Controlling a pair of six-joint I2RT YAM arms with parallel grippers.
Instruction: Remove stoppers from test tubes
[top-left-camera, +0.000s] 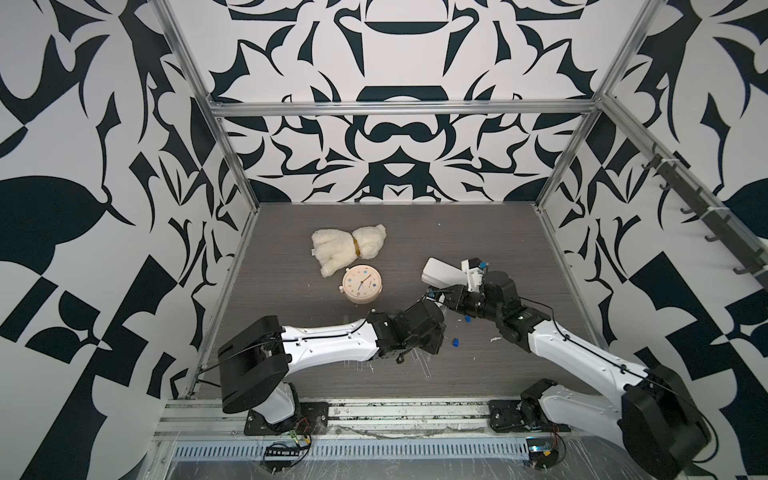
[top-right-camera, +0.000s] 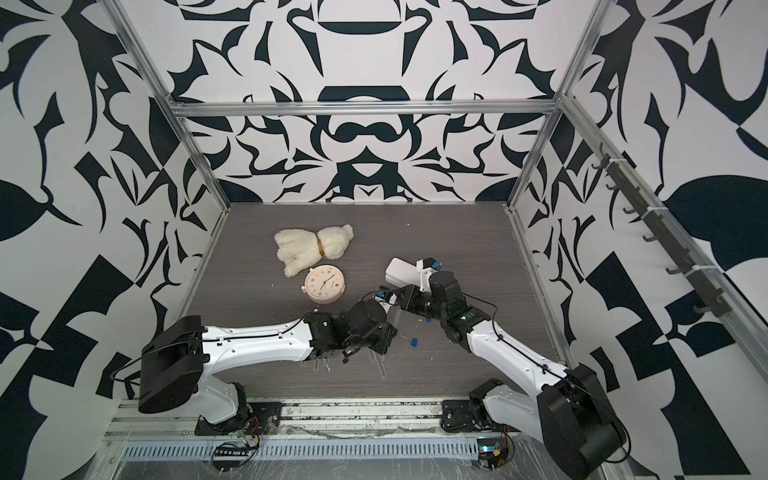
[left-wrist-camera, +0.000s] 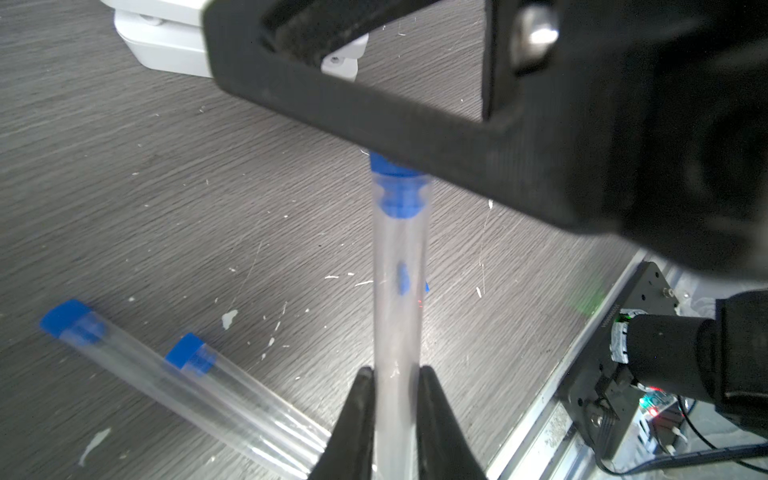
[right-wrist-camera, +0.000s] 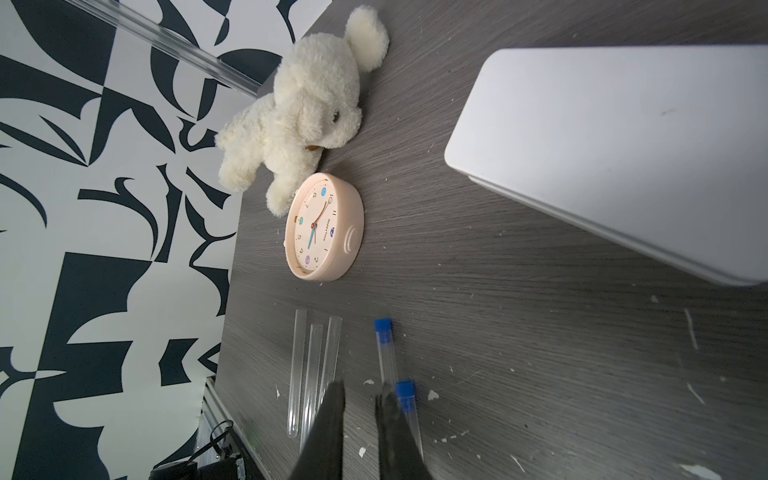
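Observation:
My left gripper is shut on a clear test tube (left-wrist-camera: 397, 296), one finger on each side. The tube stands upright in the left wrist view, its blue stopper (left-wrist-camera: 400, 196) seated in the mouth. A dark part of the right arm covers the stopper's top. In the top left view both grippers meet right of the table's centre. My right gripper has its fingertips apart, and nothing shows between them in the right wrist view. Two stoppered tubes (left-wrist-camera: 192, 400) lie on the table. Several clear tubes without stoppers (right-wrist-camera: 313, 372) lie left of them.
A white box (right-wrist-camera: 616, 152) lies behind the right gripper. The pink clock (top-left-camera: 361, 284) and the plush dog (top-left-camera: 348, 248) are farther back on the left. Loose blue stoppers (top-left-camera: 455, 342) lie on the table near the right arm. Open table lies at the back right.

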